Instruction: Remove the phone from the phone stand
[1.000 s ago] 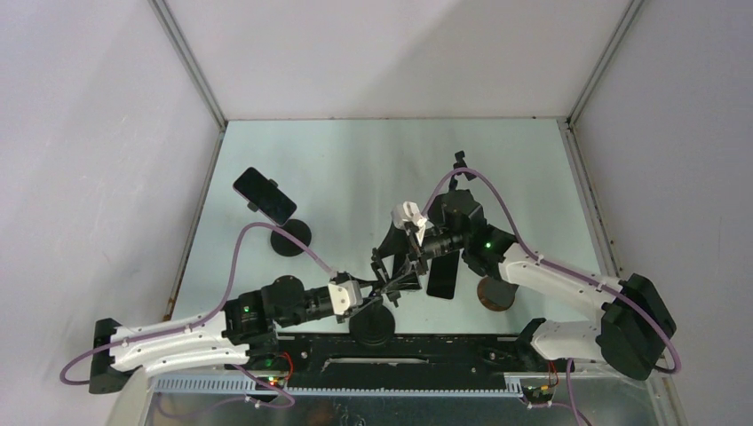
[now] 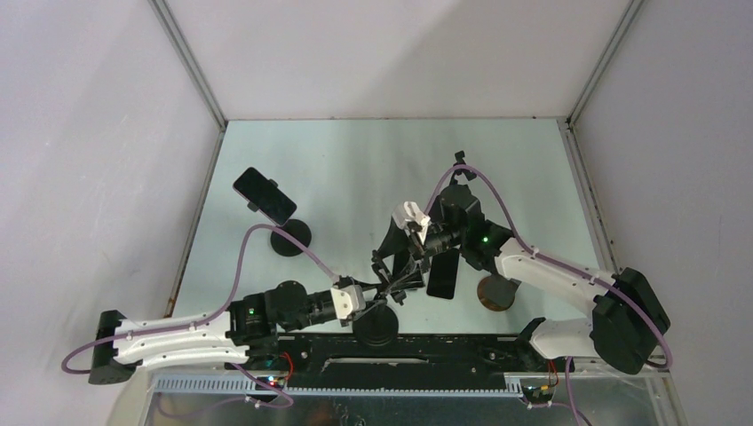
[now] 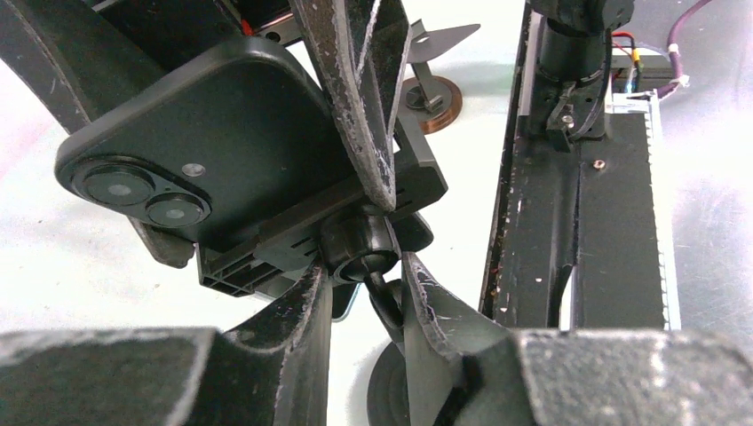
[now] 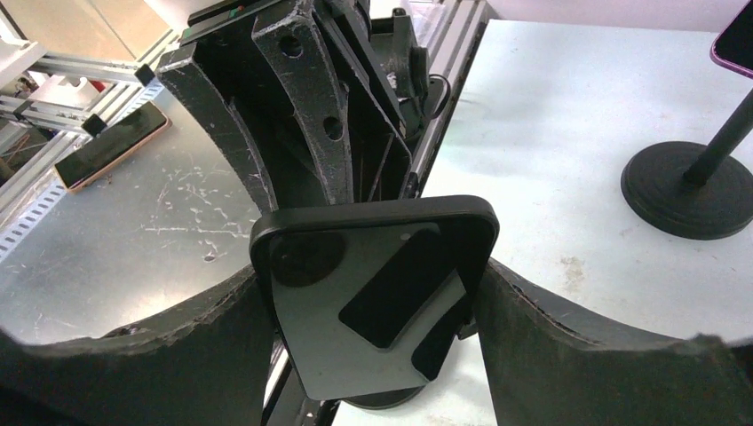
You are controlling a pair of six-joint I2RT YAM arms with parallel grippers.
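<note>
The black phone point(image 3: 204, 151) is tilted on a round-based phone stand point(image 2: 376, 327), its two camera lenses facing the left wrist camera. My right gripper has one finger along each side edge of the phone, shut on it; its glossy screen reflects in the right wrist view. Just under the phone's holder, my left gripper is closed around the stand's dark joint collar point(image 3: 360, 248), the thin stem running down between its fingers. From the top, both grippers overlap and hide most of the phone.
Another phone point(image 2: 265, 196) is tilted on a stand point(image 2: 290, 238) at the left. A dark phone point(image 2: 442, 273) lies flat near a copper-coloured stand point(image 2: 496, 293) on the right. The table's front edge is close to the held stand. Table centre-back is clear.
The held stand's base has shifted very slightly to the right. Both arms have moved only a little, and the two grippers remain together around the phone and stand.
</note>
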